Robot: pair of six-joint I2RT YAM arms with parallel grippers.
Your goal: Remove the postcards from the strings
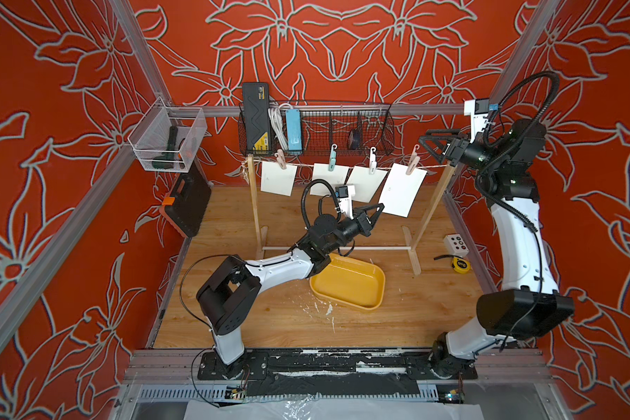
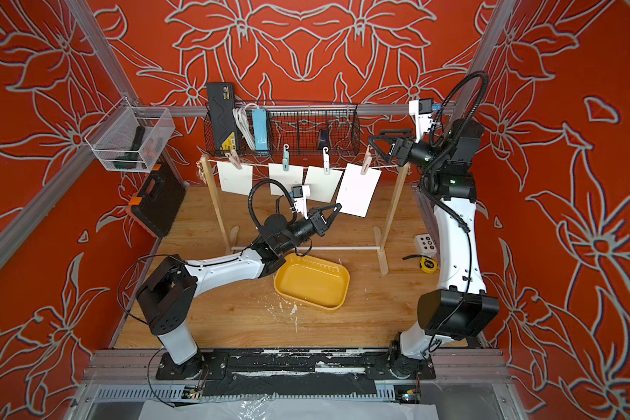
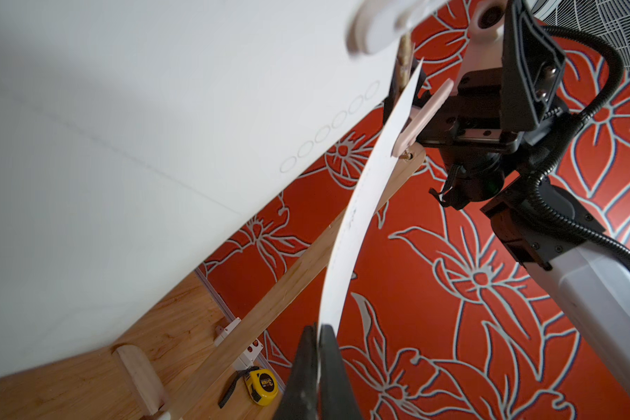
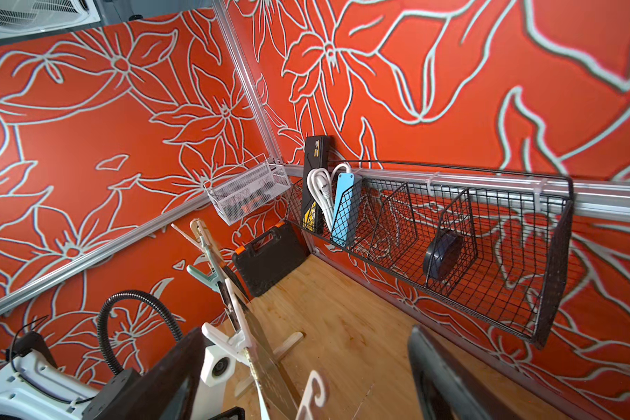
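Four white postcards hang by clips from the string, among them the rightmost card [image 1: 401,192] under a pink clip [image 2: 366,159] and a card [image 2: 235,178] at the far left. My left gripper is shut on the lower edge of the rightmost card, seen nearly edge-on in the left wrist view. My right gripper is raised at the right end of the string, just beside the pink clip, open, with nothing visible between its fingers.
A yellow tray [image 1: 346,302] lies below the rack. The wooden posts [image 2: 394,199] stand at both ends. A black wire basket [image 4: 504,266] hangs on the back wall behind the string. A tape measure [image 1: 460,264] lies at the right.
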